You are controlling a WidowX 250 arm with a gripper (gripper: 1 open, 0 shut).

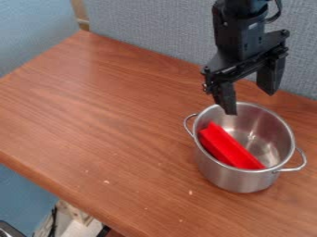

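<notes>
A steel pot (264,130) with two wire handles stands at the right of the wooden table. A red oblong object (228,146) lies inside it, leaning along the left part of the pot. My black gripper (247,93) hangs open above the back of the pot, apart from the red object, with nothing between its fingers.
The table (99,120) is bare to the left and in front of the pot. A grey padded wall (148,28) runs along the back, close behind the gripper. The table's left edge drops to a blue surface (25,190).
</notes>
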